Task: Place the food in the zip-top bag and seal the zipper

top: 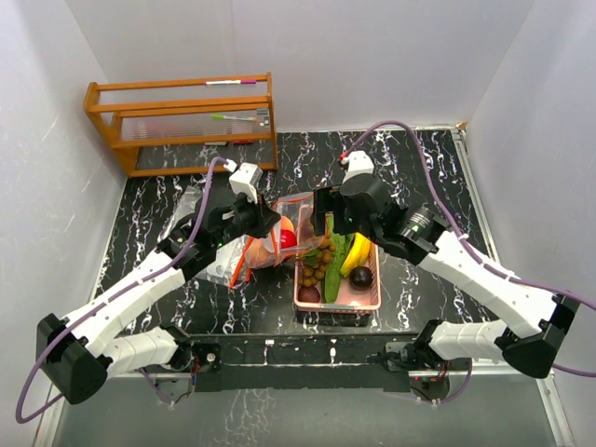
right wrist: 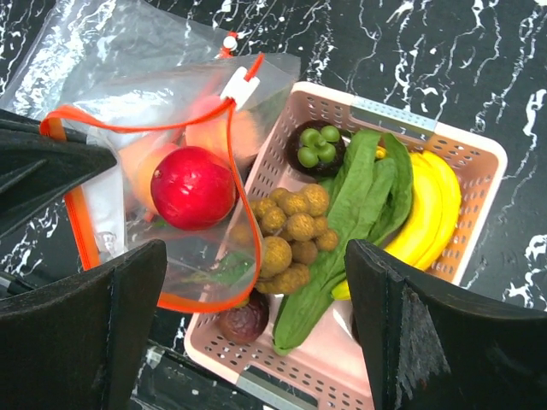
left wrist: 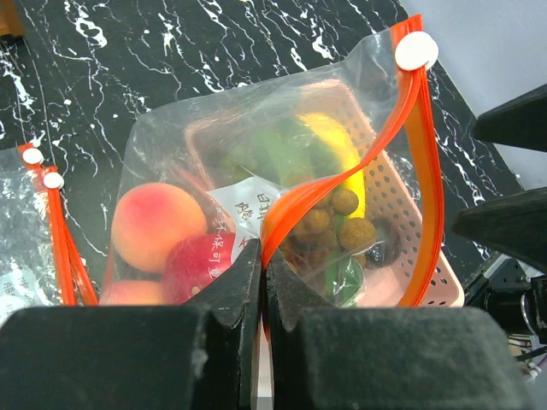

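My left gripper is shut on the bag's orange zipper edge. The clear bag stands with its mouth open and holds peaches and a red fruit. My right gripper stands open above the bag's right side and the pink basket, with no item seen between its fingers. The basket holds longans, greens, bananas, an avocado and dark round fruit.
More empty bags lie at the left. A wooden rack stands at the back left. Bare dark counter lies right of the basket.
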